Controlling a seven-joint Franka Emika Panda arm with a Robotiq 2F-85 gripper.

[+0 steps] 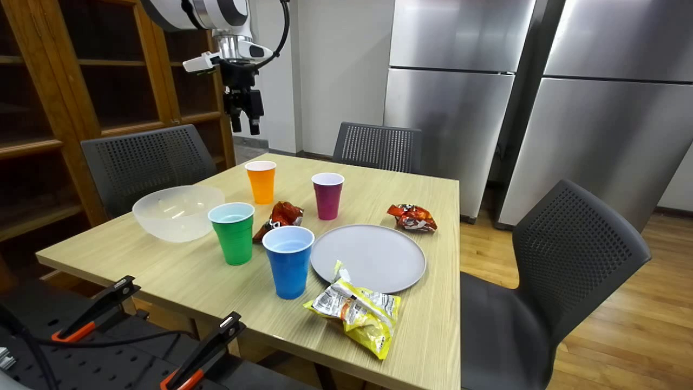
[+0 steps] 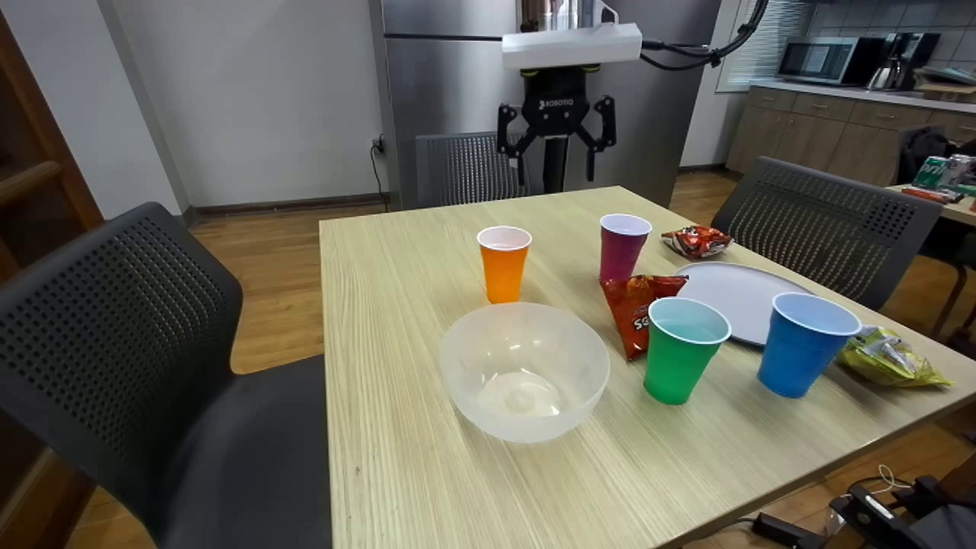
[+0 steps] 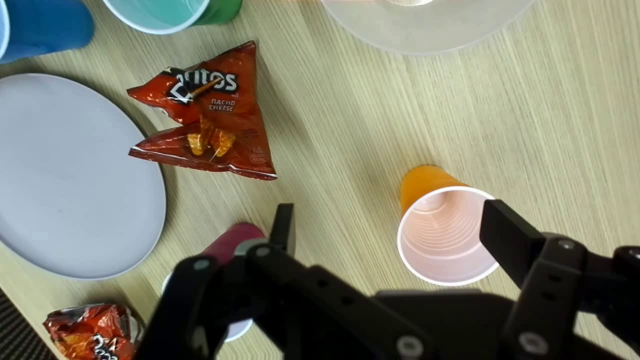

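Observation:
My gripper (image 2: 556, 174) hangs open above the far part of the table, its fingers spread with nothing between them. Below it, the orange cup (image 3: 420, 184) stands upright; in the wrist view it shows close to the right finger (image 3: 510, 237). The purple cup (image 1: 328, 200) is upright too, and in the wrist view the left finger and linkage partly cover it. Nearer the front edge are the green cup (image 1: 234, 237) and the blue cup (image 1: 288, 266). A frosted bowl (image 2: 524, 421) sits beside the orange and green cups.
A red Doritos bag (image 3: 240, 120) lies among the cups, and a second red bag (image 1: 413, 218) rests beyond the grey plate (image 1: 370, 257). By the front edge lies a yellow bag (image 1: 364, 315). Chairs surround the table. Bare tabletop (image 2: 393, 302) extends beside the orange cup.

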